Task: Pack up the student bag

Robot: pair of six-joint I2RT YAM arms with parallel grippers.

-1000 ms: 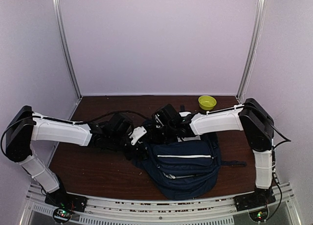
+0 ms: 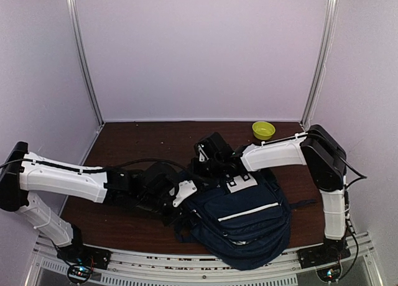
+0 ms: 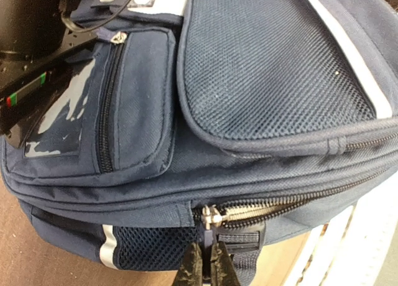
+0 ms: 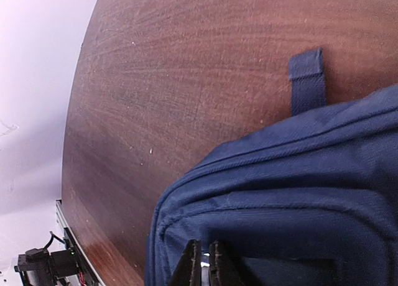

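Observation:
A dark blue backpack (image 2: 249, 205) lies on the table, its lower end over the front edge. In the left wrist view, a metal zipper slider (image 3: 211, 216) sits on the main side zipper, whose teeth show slightly parted beside it. My left gripper is shut on the slider's dark pull tab (image 3: 208, 237). At the bag's upper left, my right gripper is closed at the navy fabric (image 4: 267, 217), with a little material seeming to sit between its fingertips; the grip itself is dark and partly cut off by the frame.
A yellow-green bowl (image 2: 263, 130) stands at the back right of the brown table. One strap end (image 4: 308, 81) sticks out from the bag. Both arms are close together over the bag's left side. The table's back left is clear.
The backpack has shifted toward the front and slightly right, turning a little. My left gripper has moved toward the front with the zipper side. The right arm has stayed nearly in place.

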